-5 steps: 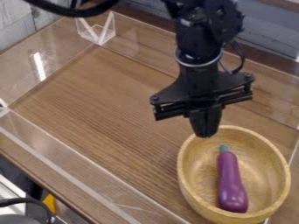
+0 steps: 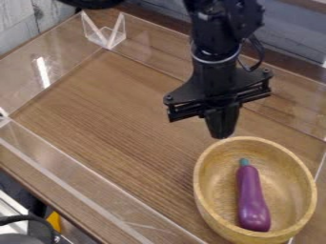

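My black gripper (image 2: 219, 124) hangs over the table at the upper middle, its narrow tip pointing down just above the back rim of a tan bowl (image 2: 208, 202). It looks shut, with nothing visible between its fingers. A purple toy eggplant (image 2: 251, 200) with a teal stem lies inside the bowl at the lower right.
The wooden table (image 2: 102, 124) is clear across the middle and left. A small clear V-shaped piece with white edges (image 2: 102, 29) is at the back left. Clear tray walls edge the table, and a dark rounded object with yellow (image 2: 26, 229) sits at the lower left.
My gripper has shifted slightly up, toward the back of the table, over the last second. The bowl and eggplant look unmoved.
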